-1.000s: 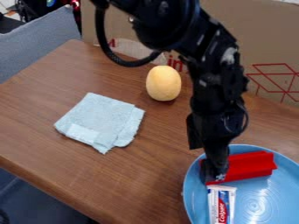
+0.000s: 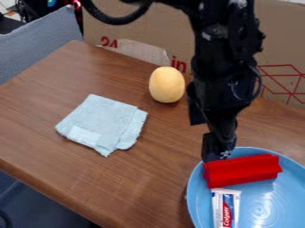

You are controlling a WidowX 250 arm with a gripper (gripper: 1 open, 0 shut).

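My black gripper point(image 2: 210, 134) hangs at the right of the view, open, its lower finger just above or at the near end of a red block point(image 2: 244, 169). The red block lies in a blue plate point(image 2: 279, 201), with a Colgate toothpaste box point(image 2: 226, 208) beside it in the plate. A folded pale blue cloth point(image 2: 103, 124) lies on the wooden table to the left. A yellow egg-shaped object point(image 2: 167, 85) stands behind, left of the gripper.
A cardboard box point(image 2: 286, 76) runs along the back. The table point(image 2: 53, 80) is clear at the left and middle except for the folded cloth and the yellow object. A grey padded surface point(image 2: 30, 44) borders the left edge.
My gripper has risen from low at the red block to higher up, uncovering more of it. The objects on the table look unmoved.
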